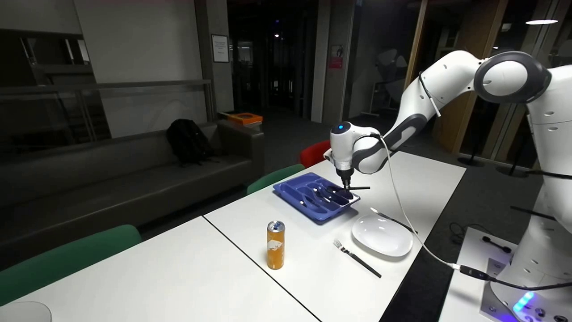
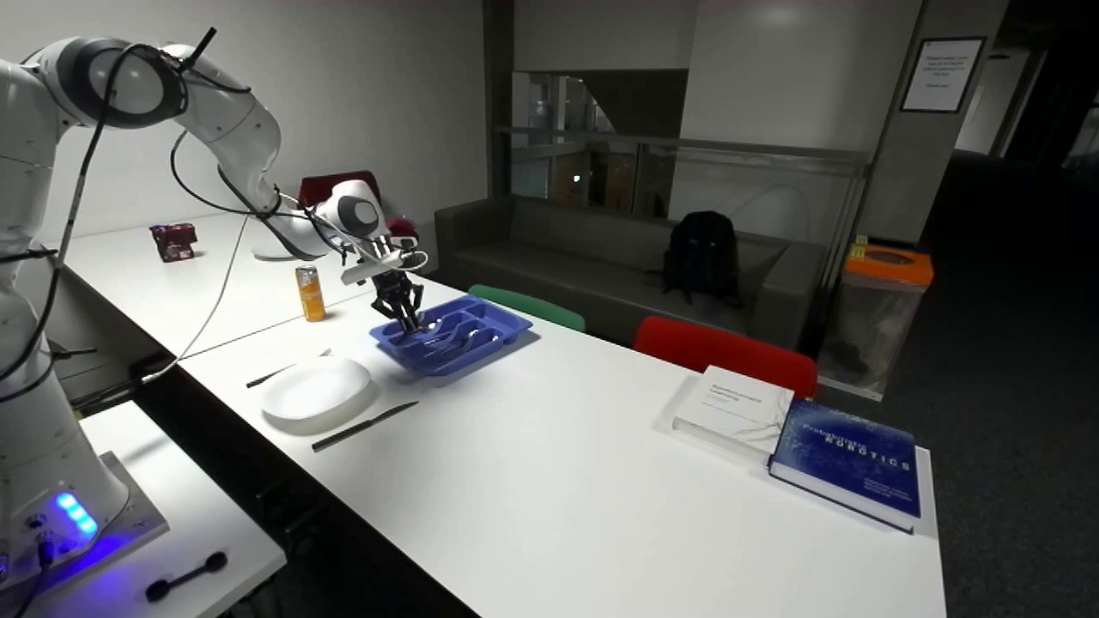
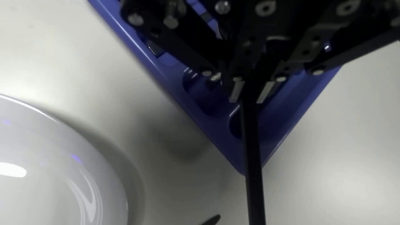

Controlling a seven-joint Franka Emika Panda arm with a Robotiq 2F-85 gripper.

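My gripper is shut on the black handle (image 3: 253,161) of a utensil, over one corner of the blue cutlery tray (image 3: 159,80). The handle runs out past the tray's corner toward the bottom of the wrist view. What is at the utensil's other end is hidden behind the fingers. In exterior view 1 the handle (image 1: 360,188) looks nearly level, sticking out to the right over the tray's rim. Several other utensils lie in the tray's compartments.
A white plate (image 1: 382,236) is on the table, with a fork (image 1: 358,259) on one side and a knife (image 1: 394,220) on the other. An orange can (image 1: 275,246) stands nearby. Two books (image 2: 733,408) lie at the table's far end; the table between is clear.
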